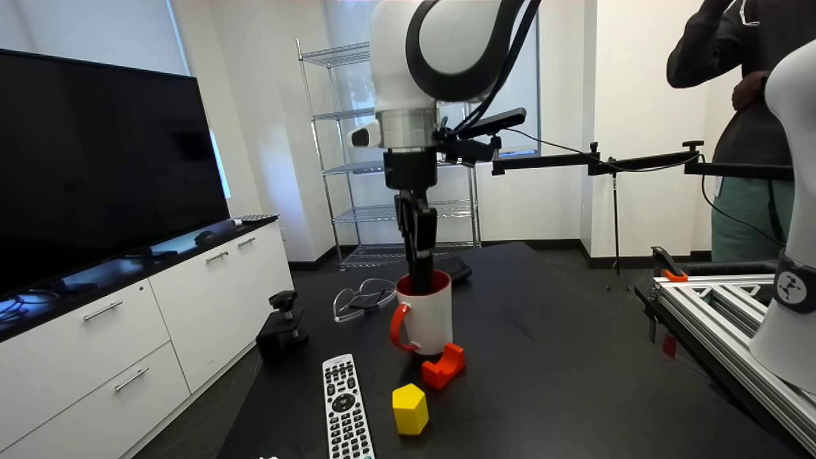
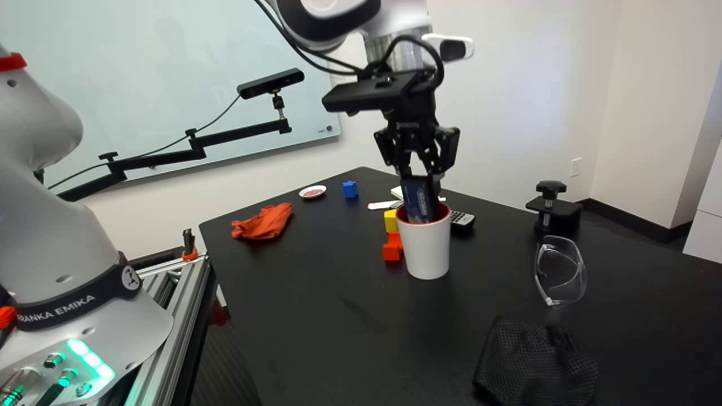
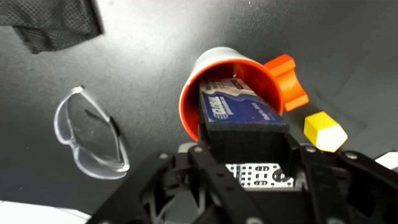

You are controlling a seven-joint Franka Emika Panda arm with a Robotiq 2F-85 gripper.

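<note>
A white mug with a red inside and red handle stands upright on the black table. Held between the fingers of my gripper is a dark block with a blue and beige label reading GLOBAL. Its lower part reaches into the mug, while the top stays above the rim. Seen from the wrist, the gripper is shut on the block's near end, and the labelled face leans across the red opening. How deep the block's lower end sits is hidden by the mug's wall in both exterior views.
Close beside the mug lie an orange-red block and a yellow block. A remote, clear glasses, a black mesh cloth and a black clamp are around it. An orange cloth lies farther off.
</note>
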